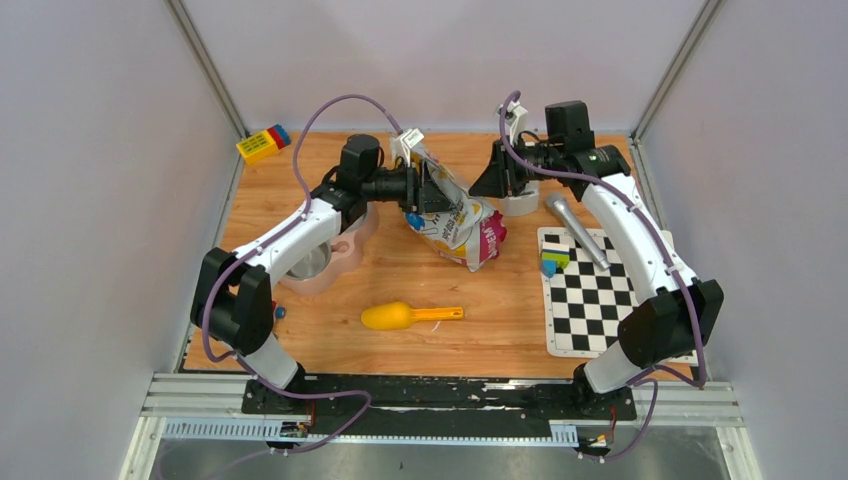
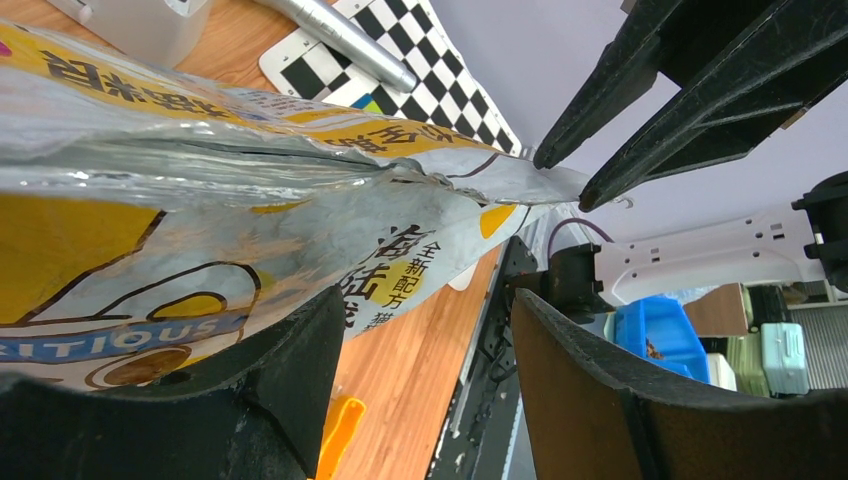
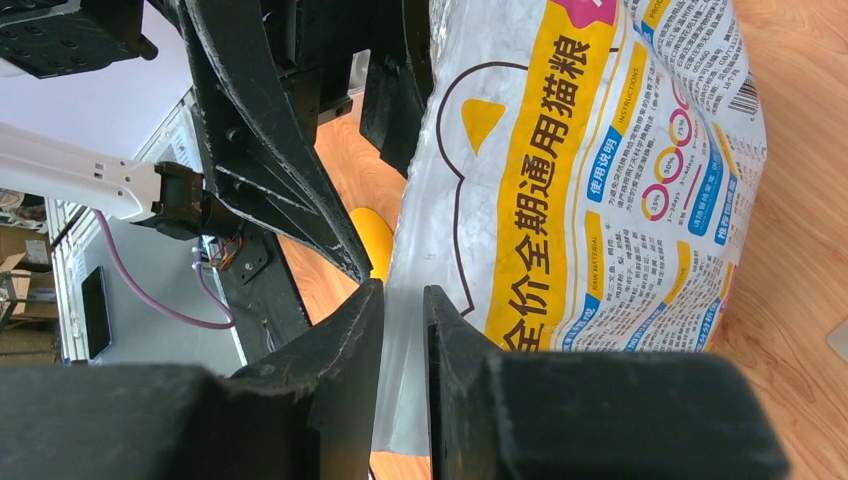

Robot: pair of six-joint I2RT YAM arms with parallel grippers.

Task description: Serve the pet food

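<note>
A white, yellow and pink pet food bag [image 1: 470, 232] stands near the table's middle, between both grippers. My left gripper [image 1: 436, 198] is at the bag's left; its fingers [image 2: 290, 385] are spread, the bag's printed face beside one of them. At the right, my right gripper [image 1: 484, 186] has its fingertips around the bag's top corner. A narrow gap shows between those fingers, with the silver edge of the bag [image 3: 560, 180] passing through it. The yellow scoop [image 1: 390, 317] lies in front. The pink bowl holder [image 1: 322, 284] with metal bowls is partly under the left arm.
A checkered board [image 1: 592, 325] lies on the right with a small block toy [image 1: 554, 260]. Beside it are a grey cylinder [image 1: 577, 230] and a white round object [image 1: 520, 202]. Toy blocks [image 1: 262, 144] sit at the back left. Bare table surrounds the scoop.
</note>
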